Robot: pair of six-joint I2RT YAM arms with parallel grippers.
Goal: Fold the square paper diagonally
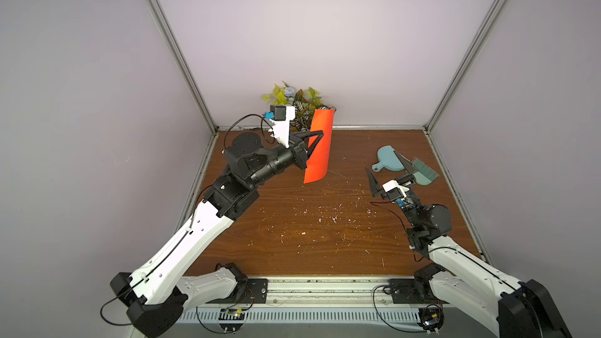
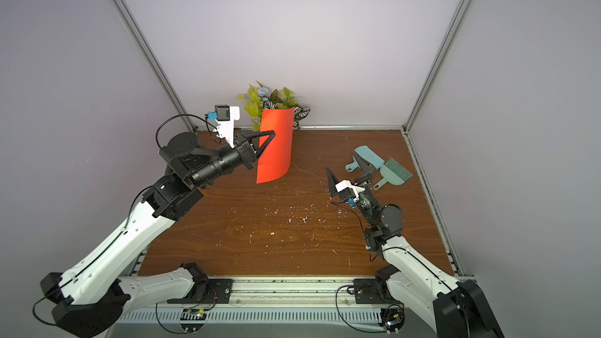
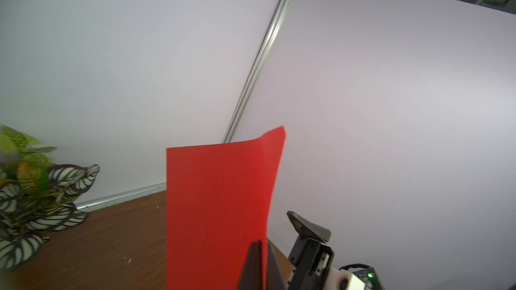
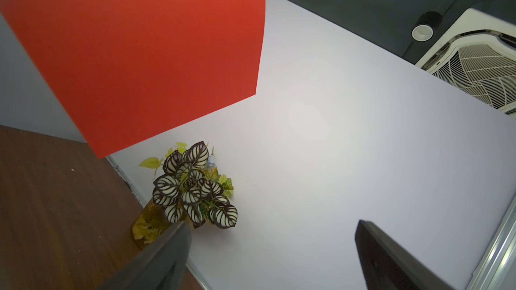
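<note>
The red paper [image 1: 320, 150] hangs in the air, gently curved, held near its upper part by my left gripper [image 1: 321, 132]. In the left wrist view that gripper is shut with the edge of the paper [image 3: 217, 204] between its fingers. My right gripper [image 1: 386, 166] stands open to the right, apart from the paper. Between its fingers in the right wrist view there is only the wall behind and, at the left, the potted plant; the paper's lower end [image 4: 156, 64] shows above and to the left. I cannot tell from here whether the paper bears a crease.
A potted plant [image 1: 289, 97] stands at the back wall behind the paper. A blue dustpan [image 1: 388, 159] and a green brush [image 1: 425, 172] lie at the right, beside my right gripper. Small white scraps [image 1: 334, 219] dot the bare middle of the table [image 1: 338, 250].
</note>
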